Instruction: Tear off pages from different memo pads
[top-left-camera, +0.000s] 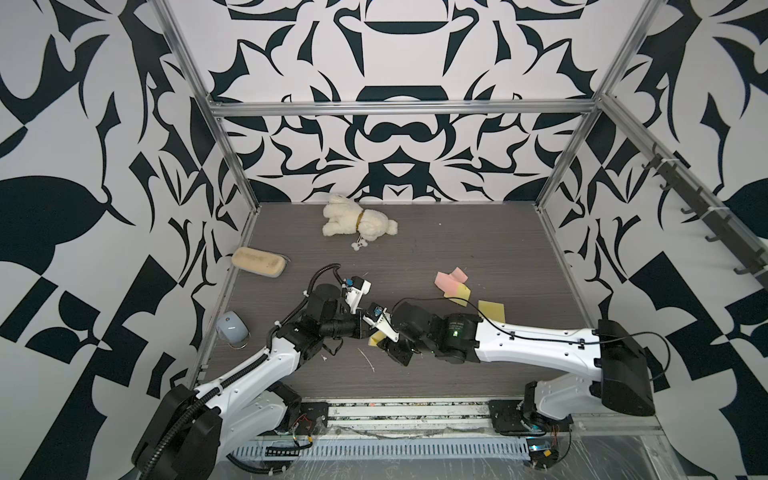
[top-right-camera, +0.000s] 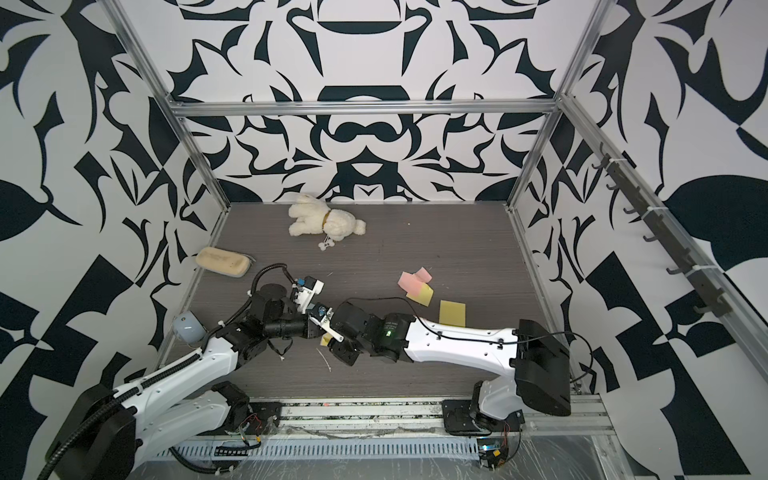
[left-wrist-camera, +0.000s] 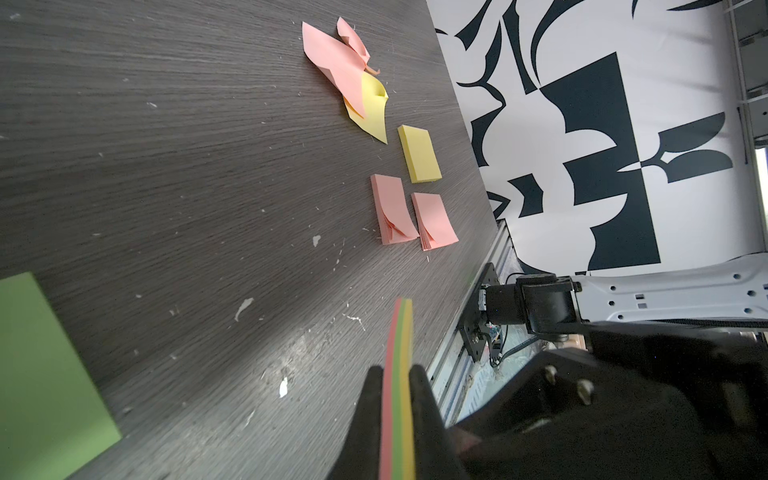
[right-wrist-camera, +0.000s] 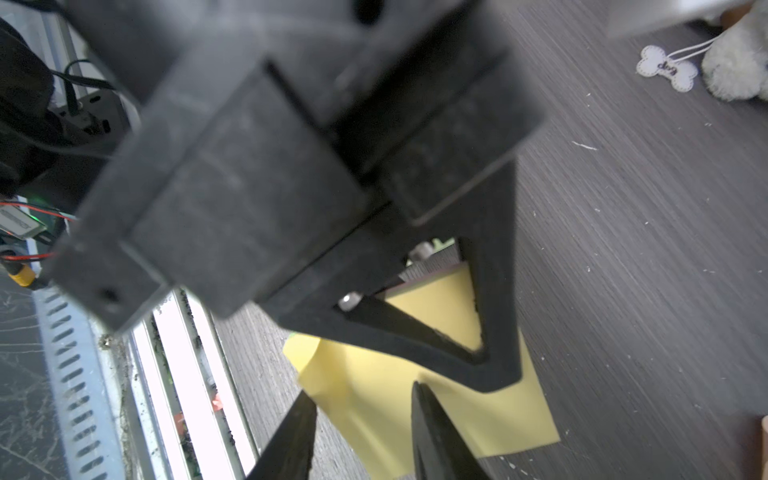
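Observation:
My left gripper is shut on a thin memo pad (left-wrist-camera: 397, 424), seen edge-on with pink, green and yellow layers. My right gripper is part open, its dark fingers (right-wrist-camera: 292, 448) a short way apart in front of a yellow page (right-wrist-camera: 496, 408). That page curls at its left side; whether it is still attached to a pad I cannot tell. Both grippers meet nose to nose over the table's front middle. In the left wrist view, a yellow pad (left-wrist-camera: 420, 154) and two pink pads (left-wrist-camera: 392, 209) lie on the table. A green sheet or pad (left-wrist-camera: 48, 384) shows at left.
Loose pink (top-left-camera: 449, 282) and yellow (top-left-camera: 461, 294) pages overlap right of centre. A white plush dog (top-left-camera: 348, 217) lies at the back, a tan oblong object (top-left-camera: 258, 261) and a grey one (top-left-camera: 232, 329) at the left edge. Mid-table behind the grippers is bare.

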